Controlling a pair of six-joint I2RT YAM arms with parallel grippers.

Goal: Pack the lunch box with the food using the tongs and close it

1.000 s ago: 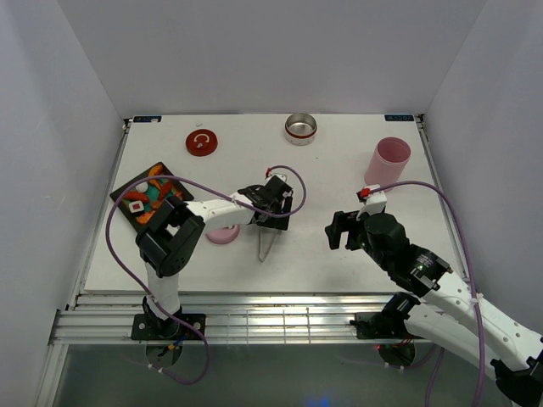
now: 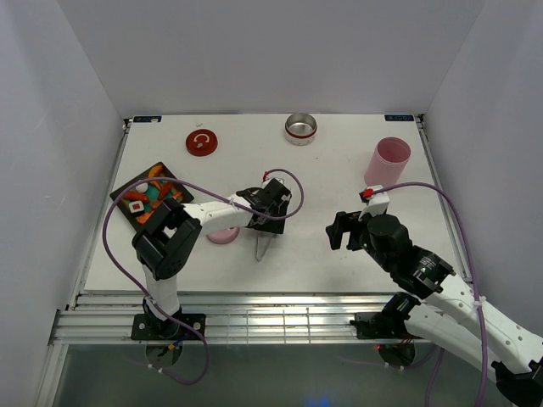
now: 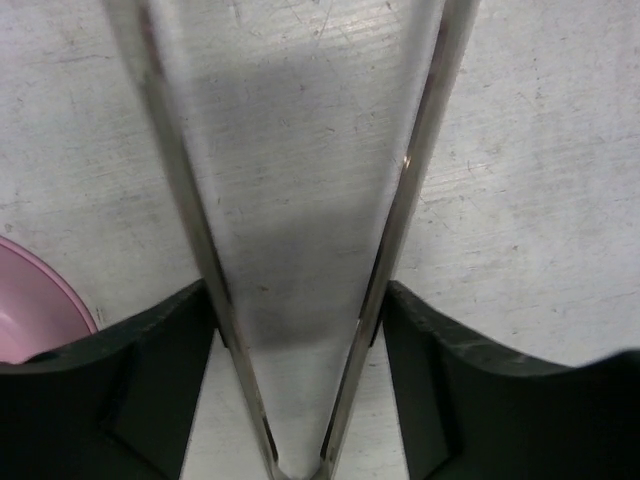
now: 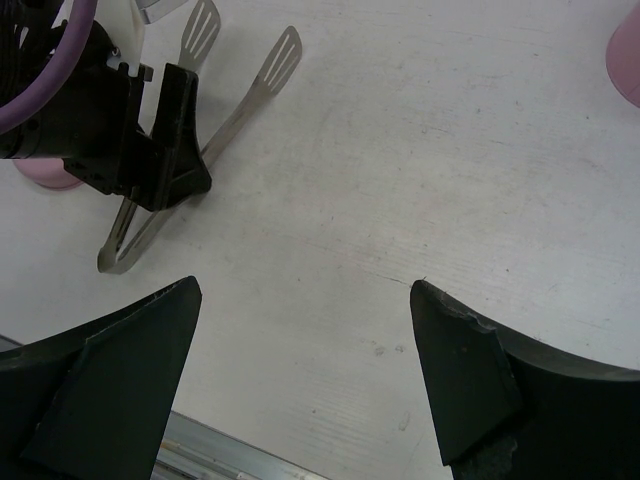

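Steel tongs (image 2: 261, 248) lie on the white table under my left gripper, whose fingers straddle both arms of the tongs, part open, low over the surface. A tray of toy food (image 2: 144, 203) sits at the left, and a pink bowl (image 2: 221, 236) is beside the tongs. In the right wrist view the slotted ends of the tongs (image 4: 278, 62) show past the left gripper. My right gripper (image 2: 343, 229) stands open over the table at right, nothing between its fingers.
At the back are a red lid (image 2: 202, 142) and a steel round container (image 2: 300, 129). A pink cup (image 2: 389, 161) stands at the back right. The middle right of the table is clear.
My left gripper has shifted very slightly, and the tongs beneath it sit slightly further left. The right arm looks unchanged.
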